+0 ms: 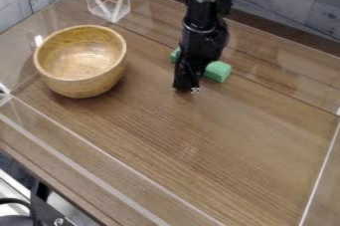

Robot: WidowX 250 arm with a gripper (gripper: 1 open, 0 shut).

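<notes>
My black gripper is low over the wooden table at upper centre, just in front of a green object, which it partly hides. The green object shows on both sides of the arm. Whether the fingers hold anything or how far apart they stand is too dark and small to tell.
A large wooden bowl stands at the left. A small white wire or plastic item lies at the back left. The front and right of the table are clear. Black cables lie at the bottom left corner.
</notes>
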